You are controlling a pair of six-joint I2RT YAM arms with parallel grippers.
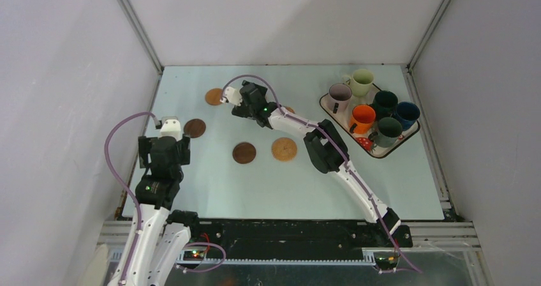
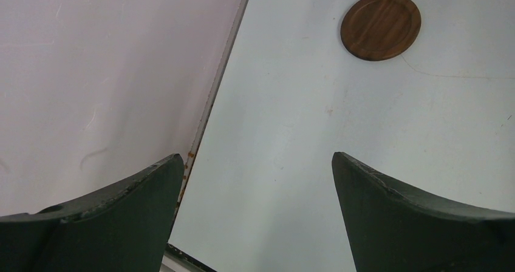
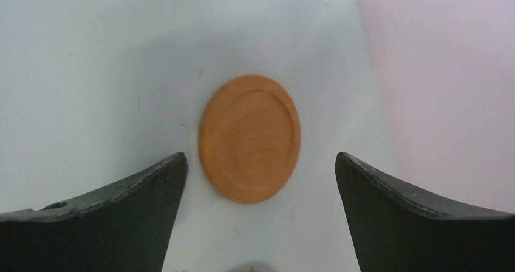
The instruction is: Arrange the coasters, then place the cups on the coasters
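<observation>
Several wooden coasters lie on the white table: a light one (image 1: 214,96) at the back left, dark ones (image 1: 195,127) (image 1: 244,152), and a pale one (image 1: 284,149). A tray (image 1: 340,117) at the right holds several mugs, including an orange cup (image 1: 362,119). My right gripper (image 1: 245,99) hangs over the back coasters, open and empty; its wrist view centres on a light coaster (image 3: 249,138). My left gripper (image 1: 164,145) stands open and empty at the left, with a dark coaster (image 2: 381,27) ahead in its wrist view.
Walls enclose the table at back and sides. The front-middle and front-right of the tabletop (image 1: 300,190) are bare. The right arm covers some coasters in the top view.
</observation>
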